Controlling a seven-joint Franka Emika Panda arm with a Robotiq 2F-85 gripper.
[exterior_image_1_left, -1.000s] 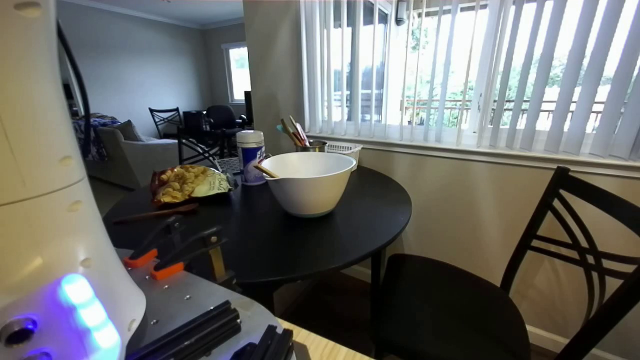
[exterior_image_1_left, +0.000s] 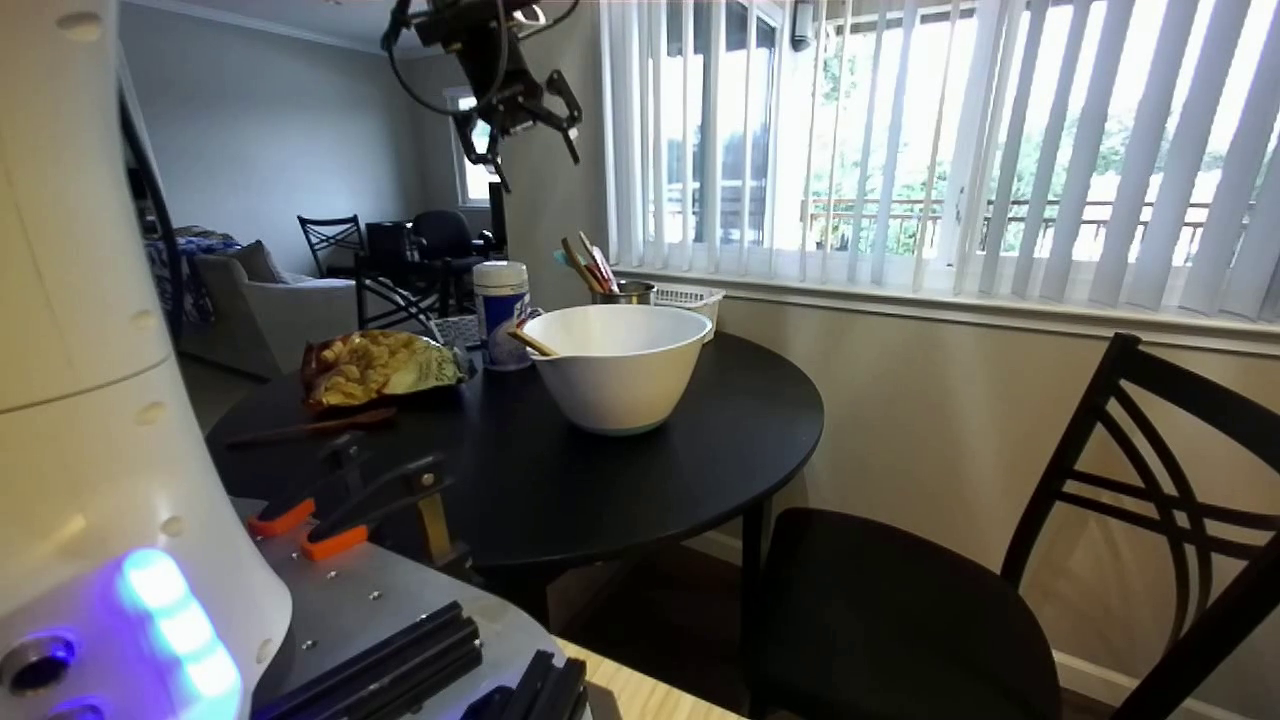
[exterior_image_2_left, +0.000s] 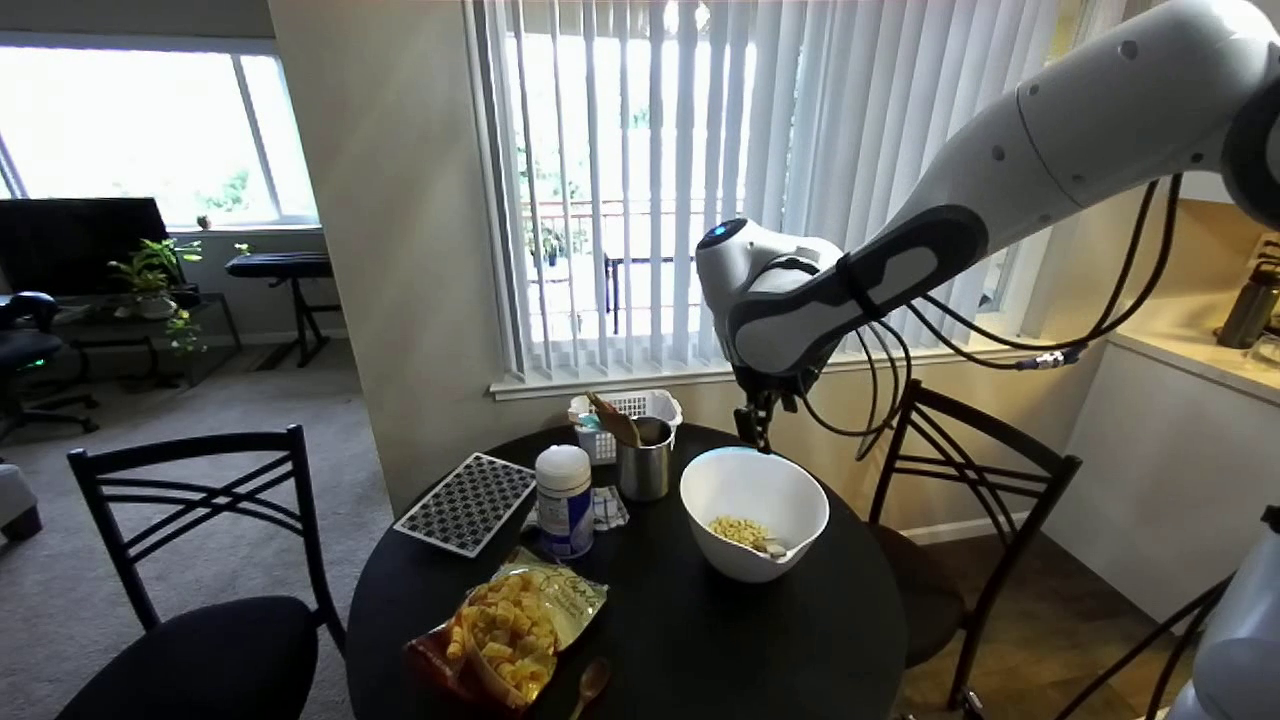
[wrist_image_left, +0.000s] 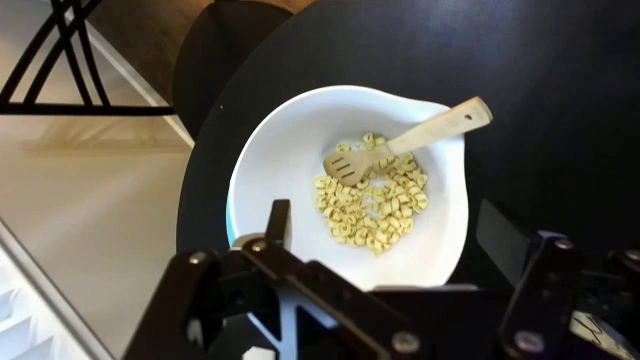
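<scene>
A white bowl (exterior_image_2_left: 753, 486) stands on the round black table, holding a pile of small pale pasta pieces (wrist_image_left: 373, 213). Resting in it is a slotted wooden spatula (wrist_image_left: 414, 140), its head on the pasta and its handle leaning over the pouring lip. My gripper (exterior_image_1_left: 540, 172) hangs in the air above the table, open and empty, fingers pointing down. The wrist view looks down into the bowl, with one finger (wrist_image_left: 279, 225) over its near left part and the other beyond the right rim. In exterior view 2 the gripper is small and partly hidden by the arm.
An opened pasta bag (exterior_image_2_left: 510, 636), a wooden spoon (exterior_image_2_left: 591, 684), a wipes canister (exterior_image_2_left: 564, 502), a metal utensil pot (exterior_image_2_left: 644, 460) and a white basket (exterior_image_2_left: 657, 406) share the table. A black chair (exterior_image_1_left: 912, 612) stands beside it. The table's front is fairly clear.
The bowl and other table items have not moved.
</scene>
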